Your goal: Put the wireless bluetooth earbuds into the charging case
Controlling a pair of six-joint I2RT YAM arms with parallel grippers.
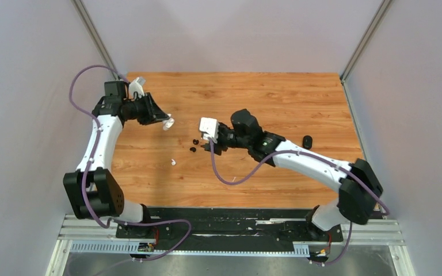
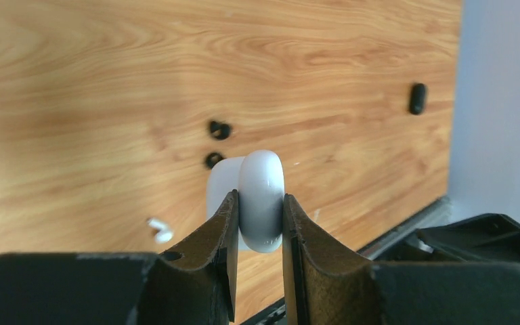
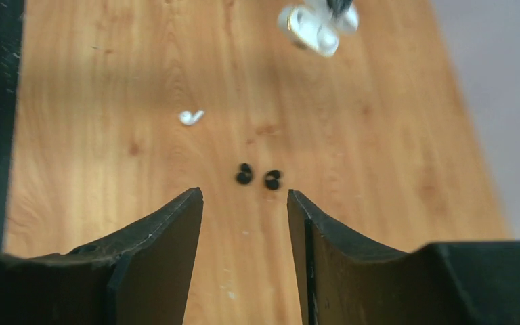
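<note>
My left gripper is shut on a white charging case point(image 2: 261, 186), held above the table's left part in the top view. My right gripper is part open and empty, pointing down over the middle. On the table lie a small white earbud point(image 1: 173, 161) and two small dark earbuds point(image 3: 244, 175) point(image 3: 273, 179). The white case in the left gripper also shows at the top of the right wrist view, blurred.
A black oval case point(image 1: 307, 142) lies at the right of the wooden table point(image 1: 253, 95). A thin pale item lies near the front middle. The back of the table is clear; purple cables run along both arms.
</note>
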